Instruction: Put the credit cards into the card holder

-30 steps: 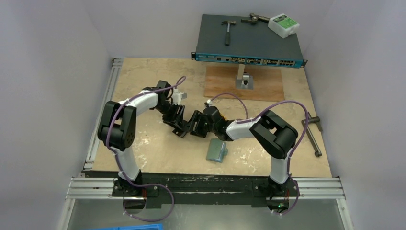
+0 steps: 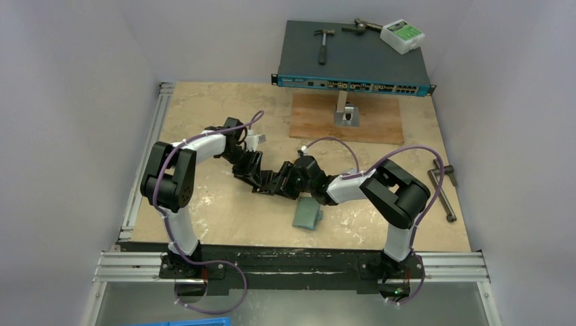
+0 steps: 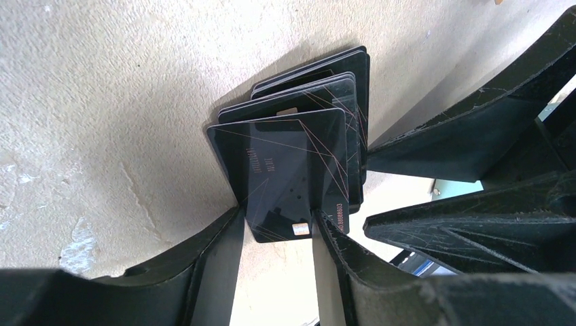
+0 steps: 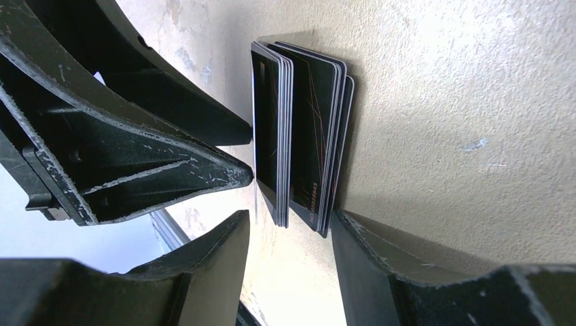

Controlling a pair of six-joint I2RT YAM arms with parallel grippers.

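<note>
A small pile of black credit cards [image 3: 285, 176] lies on the table between my grippers, fanned into overlapping stacks in the left wrist view, two groups [image 4: 312, 142] in the right wrist view. My left gripper is part open, fingertips down at the cards. My right gripper is also part open, its fingertips at the near ends of the card stacks; whether it grips any is unclear. A grey-green object [image 2: 306, 214], perhaps the card holder, lies below the right gripper in the top view.
A rack device [image 2: 350, 54] on a stand with a wooden base [image 2: 309, 119] occupies the back right, tools on it. Metal tools [image 2: 441, 197] lie at the right edge. The left and front table areas are mostly clear.
Both grippers have moved slightly toward the front of the table, the right most. The cards between them sit less tilted than about a second ago.
</note>
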